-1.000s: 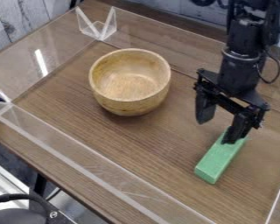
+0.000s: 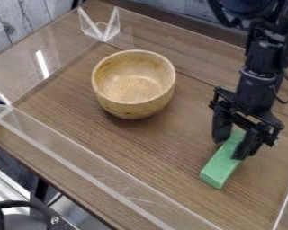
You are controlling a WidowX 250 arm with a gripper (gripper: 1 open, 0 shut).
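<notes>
A long green block (image 2: 223, 168) lies on the wooden table at the right. My black gripper (image 2: 234, 138) is lowered over its far end, the fingers at or just around it. Whether they touch or grip the block is unclear, as the dark parts hide that end.
A tan round bowl (image 2: 134, 75) stands at the upper middle left. A clear angular object (image 2: 100, 24) is at the back left. A dark object (image 2: 8, 216) shows at the bottom left edge. The middle and front of the table (image 2: 111, 162) are clear.
My gripper has shifted right and down onto the far end of the green block. The block appears to lie in the same place.
</notes>
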